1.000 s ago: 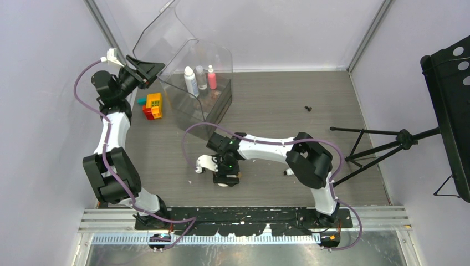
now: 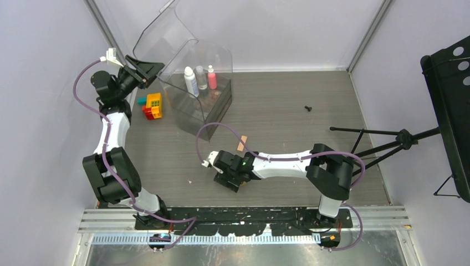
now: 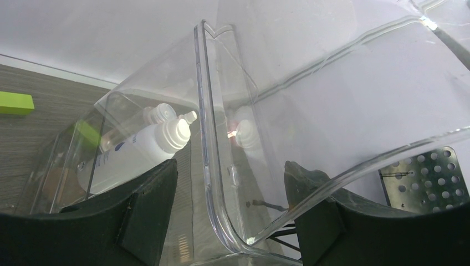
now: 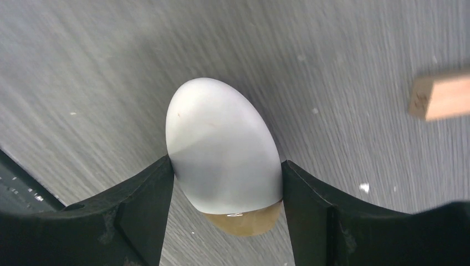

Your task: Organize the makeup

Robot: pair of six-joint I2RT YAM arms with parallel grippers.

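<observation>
My right gripper is low over the table, its fingertips against both sides of a white oval makeup item (image 4: 219, 133) with a tan end. A peach block (image 2: 242, 143) (image 4: 446, 95) lies nearby. My left gripper stands open at the clear organizer (image 2: 183, 116), its fingertips either side of transparent edges of the box and lid. Inside the organizer are a white bottle (image 2: 192, 82) (image 3: 124, 160), a clear bottle (image 2: 201, 78) and a pink pump bottle (image 2: 211, 78).
Colored toy bricks (image 2: 153, 104) sit left of the organizer. A black tripod stand (image 2: 404, 137) is at the right, a small black piece (image 2: 308, 108) on the table. The table's middle right is mostly clear.
My right arm has swung toward the front of the table and right, its gripper turning and now hanging slightly nearer the front. The left arm has not moved.
</observation>
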